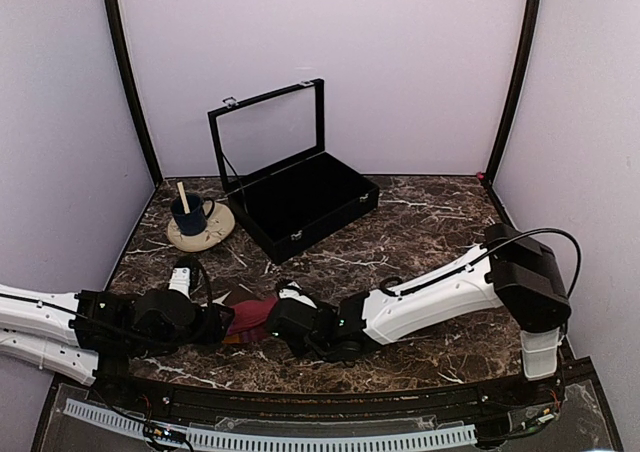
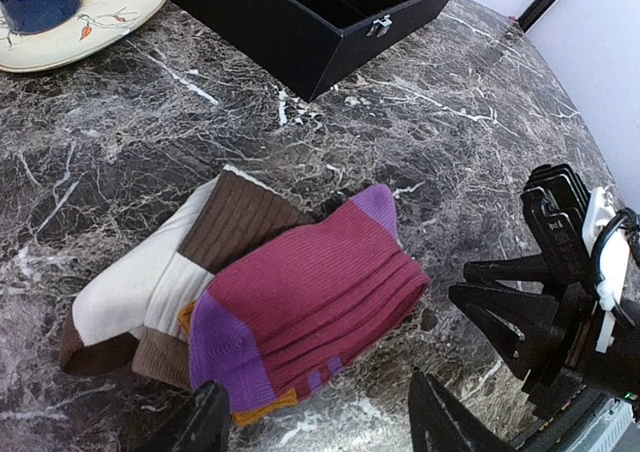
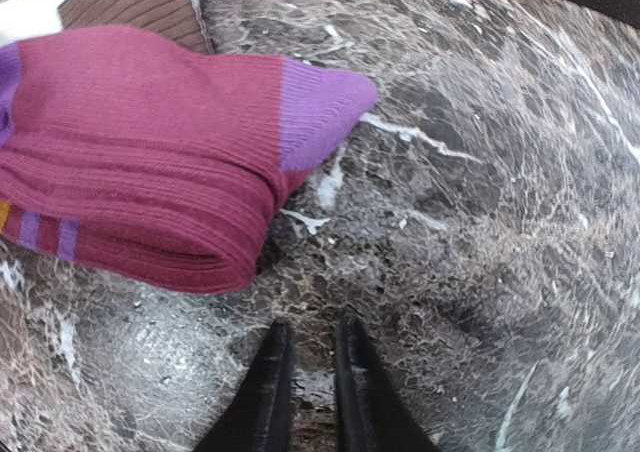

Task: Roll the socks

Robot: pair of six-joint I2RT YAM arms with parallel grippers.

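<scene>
A maroon sock with purple ends [image 2: 310,287] lies in a folded bundle on the marble table. Beneath its left side sits a white and brown sock [image 2: 150,272], its ends sticking out. In the left wrist view my left gripper stands wide open at the bundle's near side, nothing between its fingers. My right gripper is partly open and empty, just to the right of the maroon sock and apart from it. From above, both arms cover much of the bundle; only part of the maroon sock [image 1: 252,315] shows.
Behind the socks is an open black case [image 1: 310,207] with its lid up. A dark blue mug [image 1: 190,215] stands on a cream plate [image 1: 222,234] at the back left. Right of the case the table is bare.
</scene>
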